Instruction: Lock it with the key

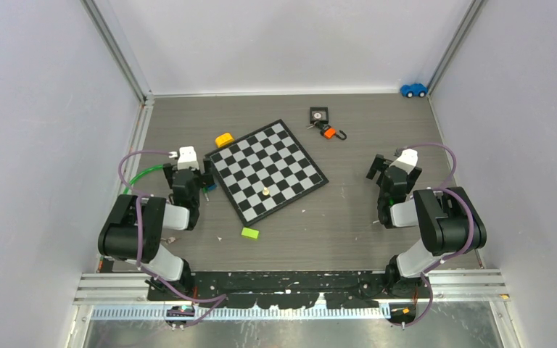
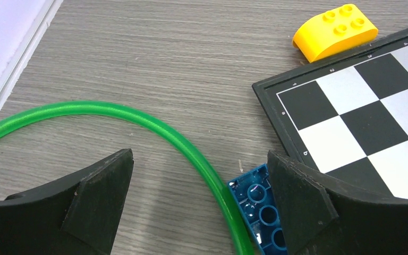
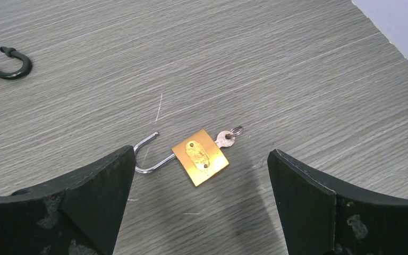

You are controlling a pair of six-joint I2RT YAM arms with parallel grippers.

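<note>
In the right wrist view a brass padlock [image 3: 200,158] lies flat with its long shackle open and a small silver key [image 3: 224,139] at its lower end, a ring on the key. It sits below my right gripper, which is open and empty. An orange-and-black padlock [image 1: 329,133] with a hook-like shackle lies further back, near a black boxed dial [image 1: 319,114]. My left gripper is open and empty, over a green hose [image 2: 154,123] and a blue brick [image 2: 256,210] beside the chessboard.
The chessboard [image 1: 284,163] with a small pale piece takes up the middle left. A yellow brick [image 1: 224,138] and a lime block [image 1: 250,233] lie beside it. A blue toy car [image 1: 413,90] is at the back right. The table between board and right arm is mostly clear.
</note>
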